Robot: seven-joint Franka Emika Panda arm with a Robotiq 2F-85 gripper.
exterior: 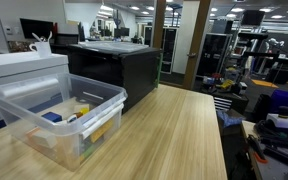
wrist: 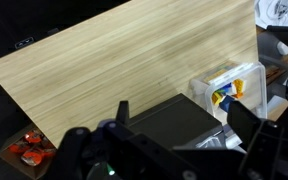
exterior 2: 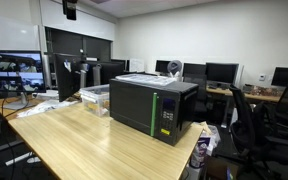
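My gripper is high above the table, seen from above in the wrist view. Its two dark fingers stand wide apart, so it is open, and nothing shows between them. A clear plastic bin (exterior: 36, 102) sits on the wooden table (exterior: 169, 135), at the left in exterior view 1. Small blue, yellow and white items lie inside it, too small to make out. Beside the bin stands a black microwave (exterior 2: 149, 108), its door and control panel visible in exterior view 2. In the wrist view the gripper partly covers the microwave and the bin.
Papers or a flat sheet (exterior: 109, 46) lie on top of the microwave. A white mug (exterior: 40, 48) with utensils stands behind the bin. Much of the tabletop is bare. Office chairs (exterior 2: 261, 120) stand beyond the table.
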